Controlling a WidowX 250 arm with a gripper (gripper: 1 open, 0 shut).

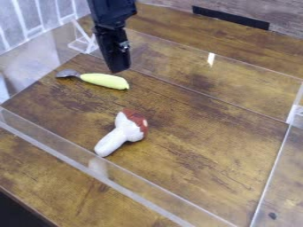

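My dark gripper [116, 58] hangs at the upper left, shut, with nothing visible between its fingers, above and just behind a small utensil with a pale yellow handle [104, 81] and a grey metal end at its left. Toward the front middle, a white object with a reddish-brown top [119, 134], shaped like a toy mushroom, lies on its side on the wooden floor of the clear-walled enclosure.
Low transparent walls [279, 165] border the wooden work area [213, 133] on several sides. Its right is free of objects. A white slatted panel [27, 22] stands at the back left.
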